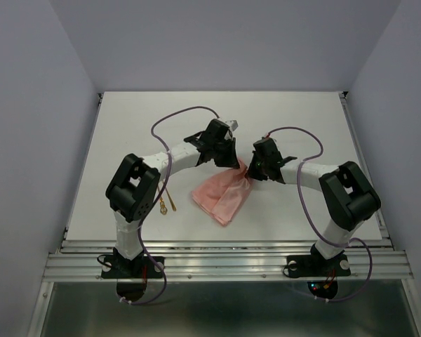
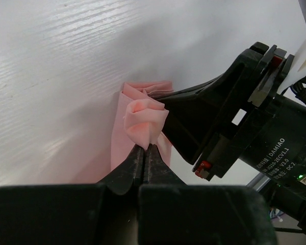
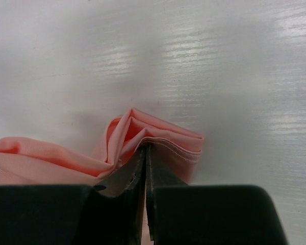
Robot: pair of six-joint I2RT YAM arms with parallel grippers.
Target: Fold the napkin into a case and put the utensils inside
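The pink napkin (image 1: 224,194) lies folded and slanted near the middle of the table, its far end gathered between both grippers. My left gripper (image 1: 238,166) is shut on the far left corner, and a bunched fold of the napkin (image 2: 143,125) stands up from its fingertips in the left wrist view. Close beside it, my right gripper (image 1: 250,175) is shut on the far right corner; hemmed layers of the napkin (image 3: 166,143) crease around its tips in the right wrist view. Golden utensils (image 1: 163,208) lie left of the napkin, partly under the left arm.
White table (image 1: 288,217) is bare at the right front and along the back. The two grippers nearly touch, leaving little room between them. A metal rail (image 1: 224,258) runs along the front edge.
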